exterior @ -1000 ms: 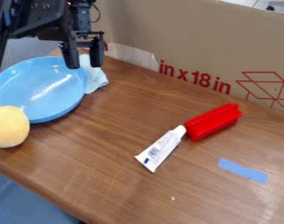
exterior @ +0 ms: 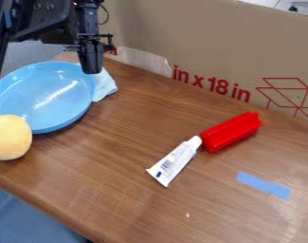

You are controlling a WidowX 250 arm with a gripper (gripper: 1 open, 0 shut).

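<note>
The black gripper [exterior: 90, 59] hangs at the top left, just above the back rim of a blue plate [exterior: 43, 95] and beside a pale cloth [exterior: 103, 84] at the plate's right. Its fingers look drawn close together; whether anything is between them is hard to tell. A round yellow object [exterior: 9, 138] sits at the plate's front left. A white tube [exterior: 172, 165] and a red cylinder [exterior: 229, 131] lie end to end on the right part of the wooden table.
A cardboard wall [exterior: 207, 52] stands along the back of the table. A strip of blue tape [exterior: 262, 185] is on the table at the right. The middle and front of the table are clear.
The gripper's fingers, apart a second ago, have come closer together. The objects on the table have not moved.
</note>
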